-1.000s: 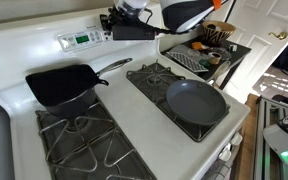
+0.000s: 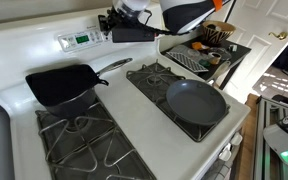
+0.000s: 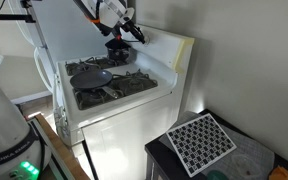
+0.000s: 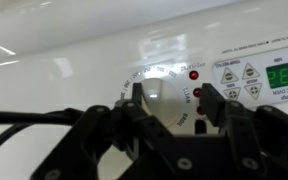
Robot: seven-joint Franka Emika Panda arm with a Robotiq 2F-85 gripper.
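Observation:
A round, shiny white oven knob (image 4: pixel 160 96) with printed marks around it sits on the stove's back panel in the wrist view. My gripper is partly open in front of it, one dark fingertip (image 4: pixel 136 98) by the knob's left edge and the other farther off to its right. Whether either touches is unclear. In the first exterior view the gripper (image 2: pixel 105 24) is up at the panel, right of the green display (image 2: pixel 82 39). The arm hides the knob there.
A pot draped with black cloth (image 2: pixel 62 82) stands on the left burners, its handle pointing toward the panel. A dark frying pan (image 2: pixel 196 101) rests on the right burners. Between them the white stovetop (image 2: pixel 144 112) is bare. Red dots and a green-lit display (image 4: pixel 285 75) flank the knob.
The gripper and arm have shifted only very slightly at the panel. Pot, pan and stovetop look the same.

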